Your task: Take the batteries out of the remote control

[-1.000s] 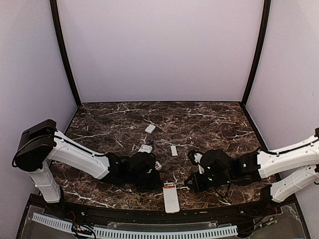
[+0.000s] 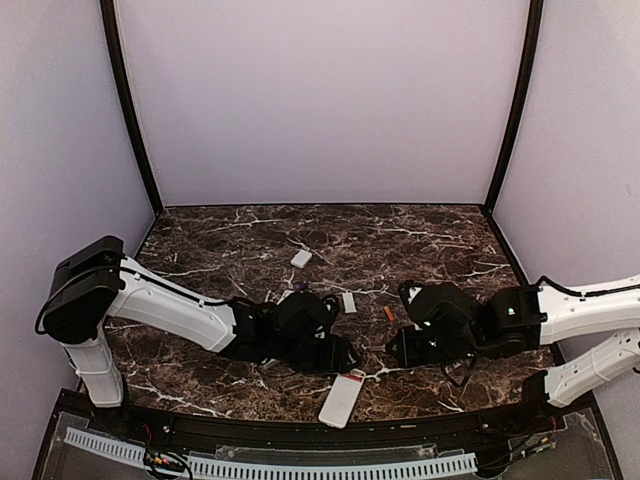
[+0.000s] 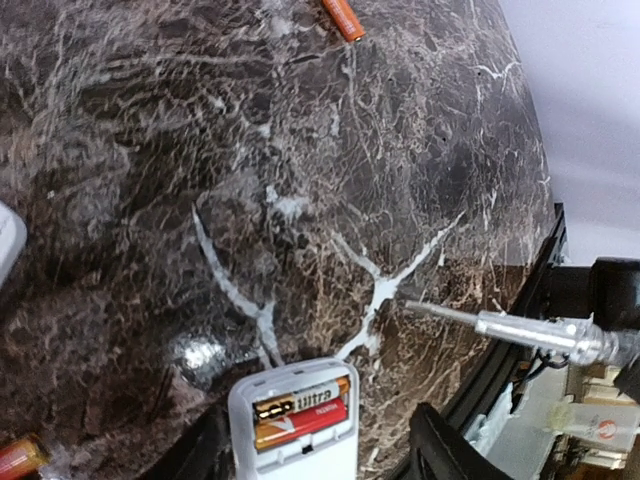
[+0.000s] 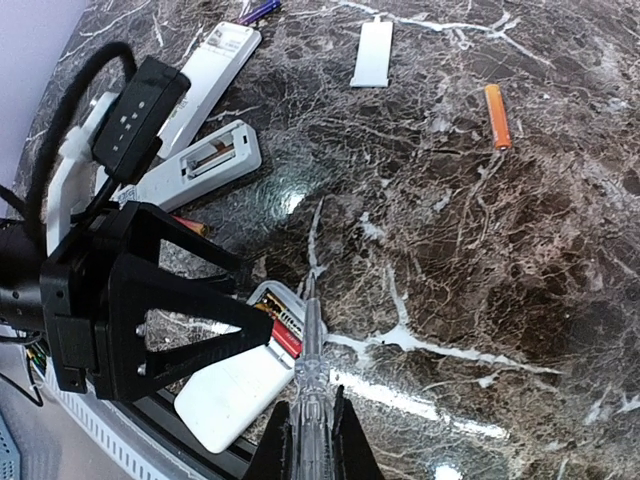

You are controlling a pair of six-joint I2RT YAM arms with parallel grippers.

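A white remote (image 2: pixel 340 400) lies at the table's front edge with its battery bay open; an orange-black battery (image 3: pixel 300 398) and a red one (image 3: pixel 300 425) sit inside. My left gripper is part open over the remote's battery end, its fingers either side of it. My right gripper is shut on a clear-handled screwdriver, whose thin tip points toward the battery end, to the right of it in the left wrist view.
Two other remotes (image 4: pixel 205 163), a white battery cover (image 4: pixel 373 55), a loose orange battery (image 4: pixel 497 115) and a purple battery (image 4: pixel 258 12) lie farther back. The table's right part is mostly clear.
Both arms have shifted; the left gripper moved right over the remote, the right gripper moved right and back. The remote now lies more slanted.
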